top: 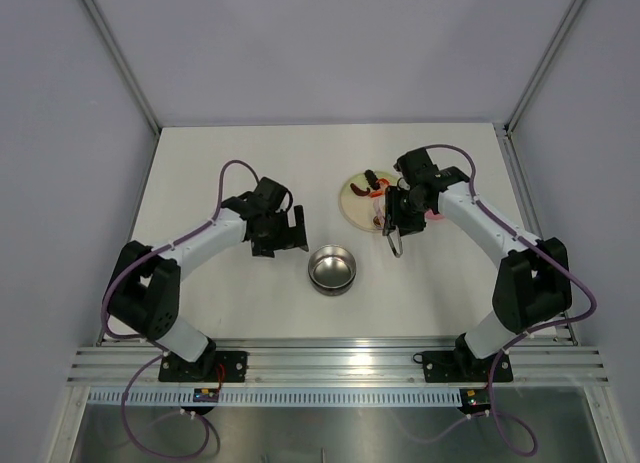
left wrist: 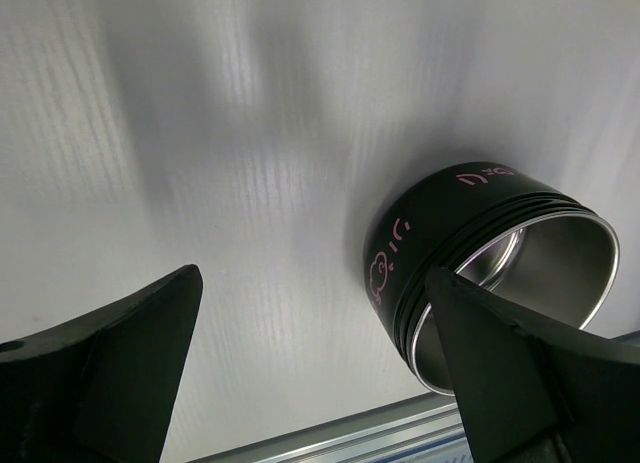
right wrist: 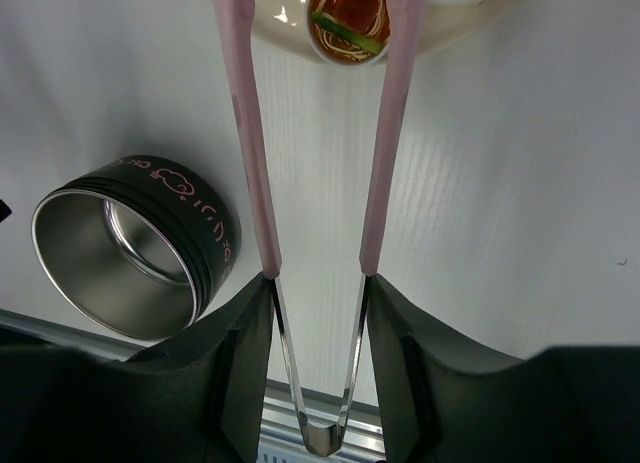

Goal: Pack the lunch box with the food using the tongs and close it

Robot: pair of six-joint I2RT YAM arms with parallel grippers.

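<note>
A black lunch box container (top: 331, 283) with steel interior and pink lettering stands below centre, right of my left gripper (top: 296, 229), which is open; in the left wrist view the container (left wrist: 410, 233) sits by the right finger. My right gripper (top: 398, 213) is over a round cream plate (top: 355, 213) holding sausages (top: 360, 190), red pieces and small food items. It has pink-tipped tongs (right wrist: 252, 183) between its fingers, their tips apart over a small bowl of noodles with a green strip (right wrist: 350, 18).
The white table is clear at back left and front right. A pink item (top: 433, 214) is partly hidden behind the right arm at the plate's right. Metal rails border the table.
</note>
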